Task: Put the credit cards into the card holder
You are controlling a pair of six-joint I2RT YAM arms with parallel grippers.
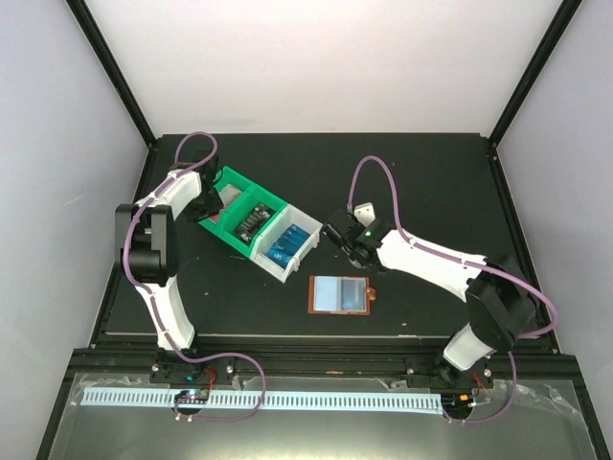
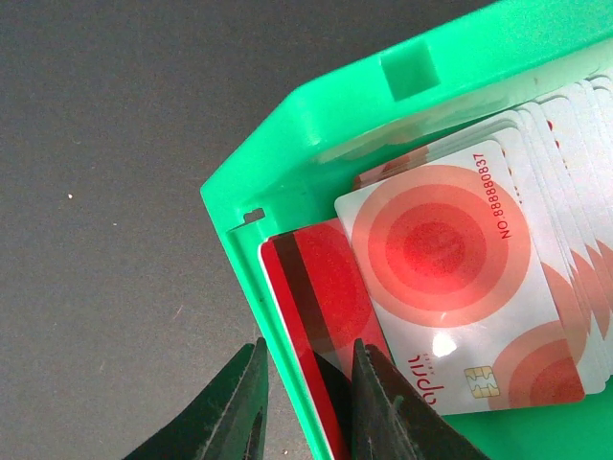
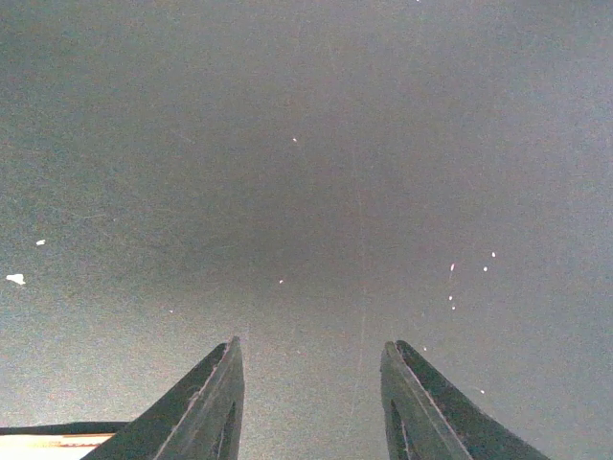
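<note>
In the left wrist view, my left gripper is slightly open over a red card at the left wall of the green tray, beside a spread stack of white cards with red circles. The card holder, brown with clear sleeves, lies on the table's front centre. My right gripper hangs part open above bare table just behind the holder, nothing between its fingers.
The tray's other compartments hold dark cards and, in the white section, blue cards. The black table is clear at the back right.
</note>
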